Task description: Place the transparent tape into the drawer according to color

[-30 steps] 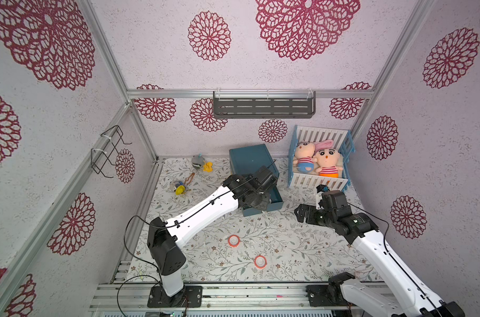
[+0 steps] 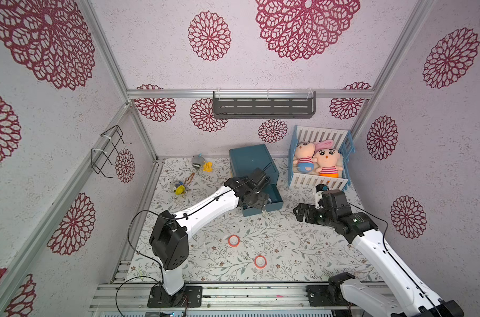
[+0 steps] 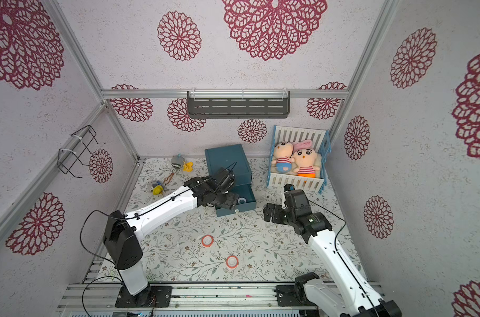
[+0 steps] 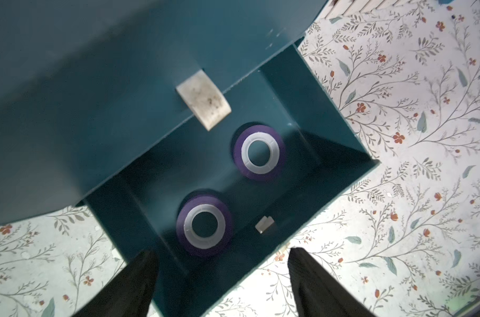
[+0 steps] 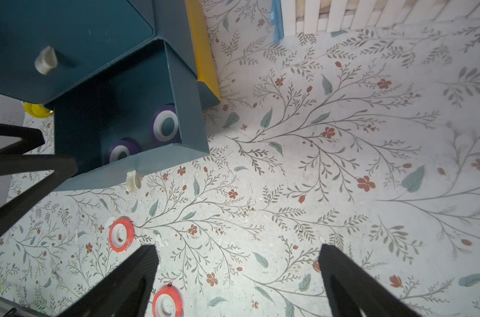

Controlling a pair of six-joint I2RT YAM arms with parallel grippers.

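Two purple tape rolls lie flat in the pulled-out lower drawer [image 4: 160, 174]: a nearer roll [image 4: 184, 222] close to the front left corner and a farther roll [image 4: 279, 153] toward the right side. Over the drawer, my left gripper is open, its fingers wide apart with nothing between them. On the table in front are two red-rimmed rolls, the left red roll [image 2: 233, 241] and the right red roll [image 2: 260, 262]. To the right of the drawer my right gripper stands open and empty above bare table.
The teal cabinet's upper drawer [image 5: 92, 42] is closed above the open one. A crib [image 2: 319, 182] with two dolls stands at the back right. Small toys, including a yellow one [image 2: 208, 167], lie at the back left. The front right table is clear.
The left arm has shifted slightly over the drawer.
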